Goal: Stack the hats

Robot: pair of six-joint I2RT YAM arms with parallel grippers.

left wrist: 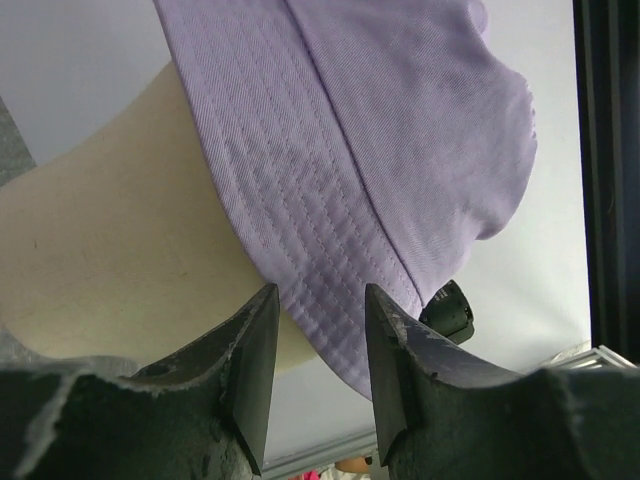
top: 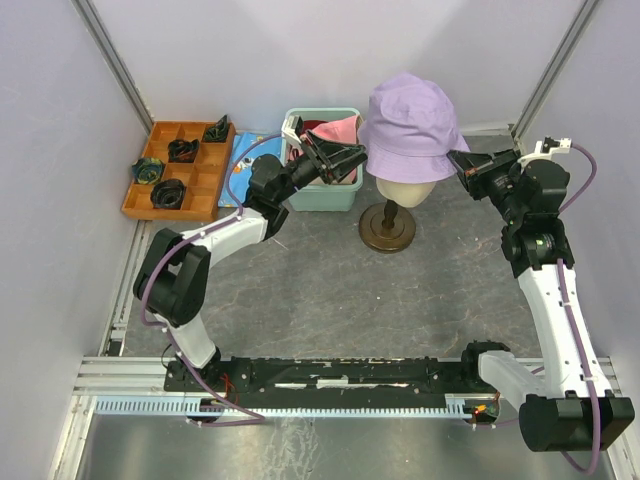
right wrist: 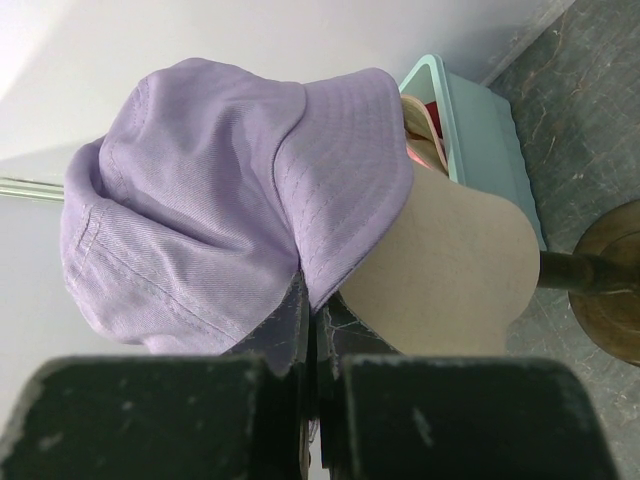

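A lavender bucket hat (top: 410, 120) sits on a cream head form (top: 404, 192) with a dark wooden stand (top: 387, 228). My right gripper is shut on the hat's brim, the cloth pinched between its fingertips at the right side. On the opposite side, my left gripper has its fingers parted, with the brim edge reaching into the gap between them; they have not closed on it. Beyond the left gripper, pink and red cloth items (top: 338, 132) lie in a pale green bin.
The pale green bin (top: 322, 197) stands behind the left gripper. At the far left is an orange compartment tray (top: 205, 190) with several dark rolled items, beside a blue sheet (top: 236, 178). Open grey table (top: 300, 290) lies in front.
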